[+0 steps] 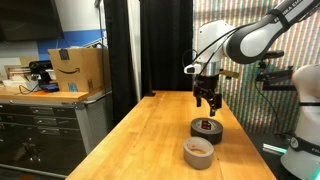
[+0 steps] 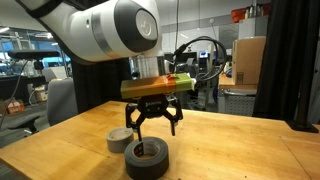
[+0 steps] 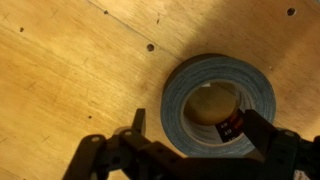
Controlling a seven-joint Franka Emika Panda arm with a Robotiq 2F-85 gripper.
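A dark grey tape roll lies flat on the wooden table, its hole facing up. Inside that hole, against one side, rests a small red and black object. Directly above the roll hangs my gripper, open and pointing down, with air between its fingertips and the tape. From the wrist, the gripper's left finger shows just outside the ring, while the right one overlaps the ring's right side. A lighter, grey-beige tape roll stands beside the dark one, apart from it.
Much of the wooden table is bare, especially left of the rolls in the first exterior view. A cardboard box sits on a drawer cabinet away from the table. Dark curtains hang behind.
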